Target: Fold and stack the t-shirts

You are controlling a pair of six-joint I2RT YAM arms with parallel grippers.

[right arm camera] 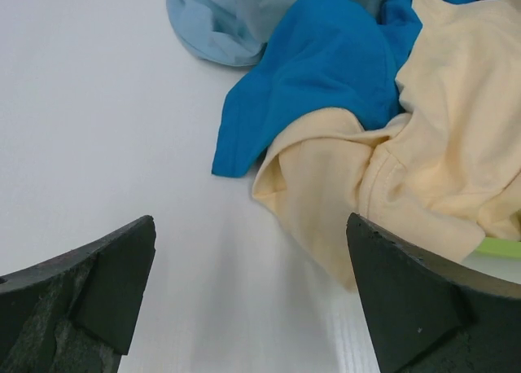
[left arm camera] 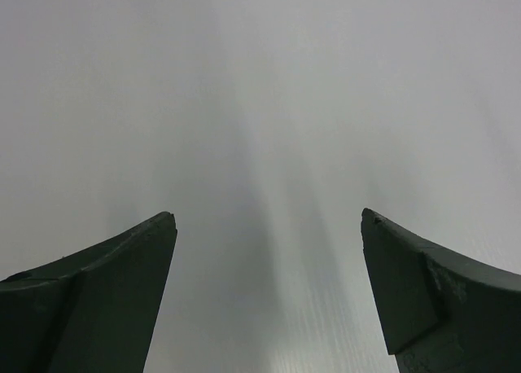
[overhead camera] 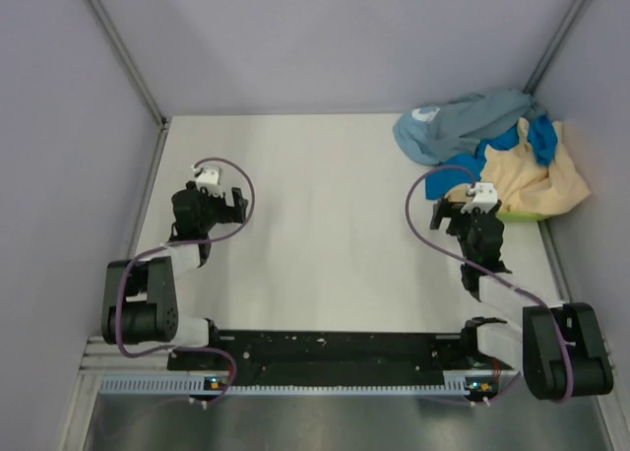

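A loose heap of t shirts lies at the table's back right: a light blue-grey one at the back, a bright blue one and a cream one nearer the front. A strip of green shows under the cream cloth. My right gripper stands open just in front of the heap, with cream and blue cloth ahead of its fingers. My left gripper is open over bare white table on the left, with nothing between its fingers.
The white tabletop is clear across the middle and left. Pale walls rise along the back and both sides. The heap reaches the table's right edge.
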